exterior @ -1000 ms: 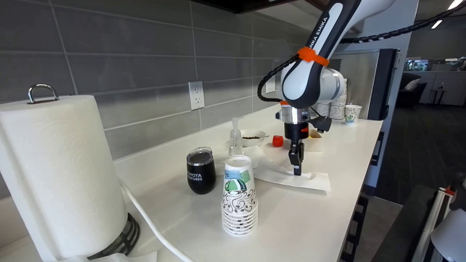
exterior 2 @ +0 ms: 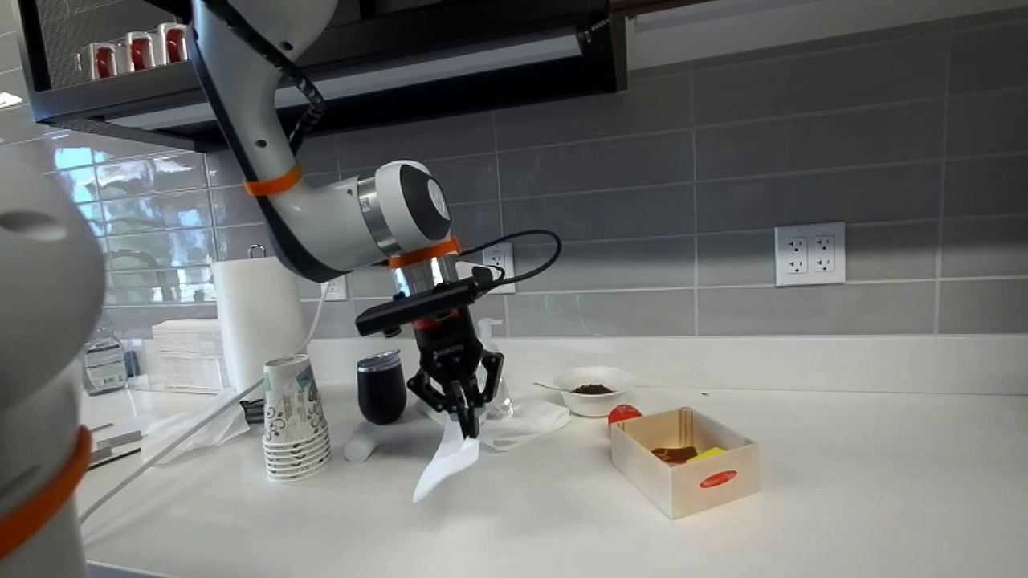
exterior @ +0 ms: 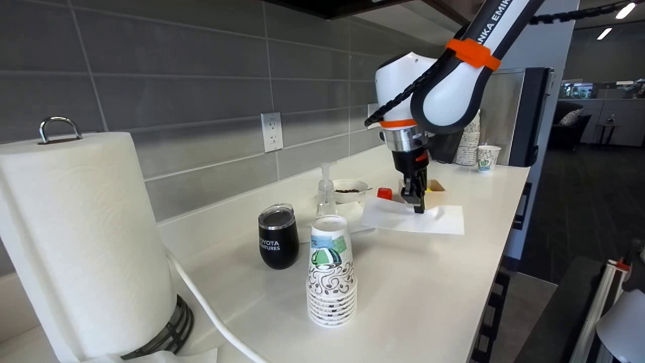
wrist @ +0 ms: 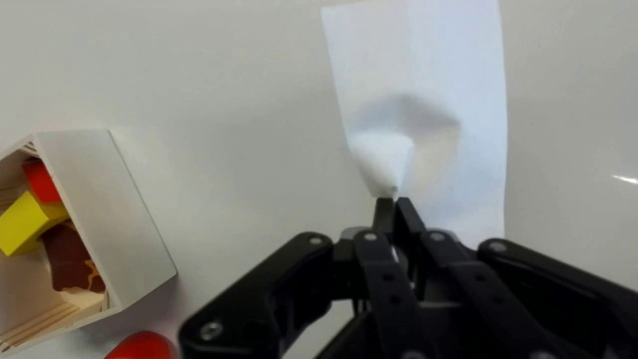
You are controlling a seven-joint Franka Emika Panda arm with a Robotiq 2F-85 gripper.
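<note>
My gripper is shut on a white paper napkin (wrist: 430, 78), pinching a raised fold near its edge in the wrist view. The napkin (exterior: 438, 219) hangs from the fingertips over the counter in exterior view 1. Exterior view 2 shows the gripper (exterior 2: 469, 429) tilted, with the napkin (exterior 2: 448, 462) slanting down toward the front. Behind it, a second white sheet (exterior 2: 530, 421) lies by the clear pump bottle (exterior 2: 496, 400). How far the held napkin's lower edge is from the counter I cannot tell.
A wooden box (exterior 2: 713, 486) with colored blocks sits to the right, a red item (exterior 2: 624, 414) beside it. Behind stands a white bowl (exterior 2: 597, 390). Stacked paper cups (exterior: 331, 272), a black tumbler (exterior: 278, 236) and a paper towel roll (exterior: 84, 242) stand left. The front right counter is clear.
The gripper has moved up and away from exterior view 1's camera, toward the box, and tilted. The napkin has moved with it, away from the cups.
</note>
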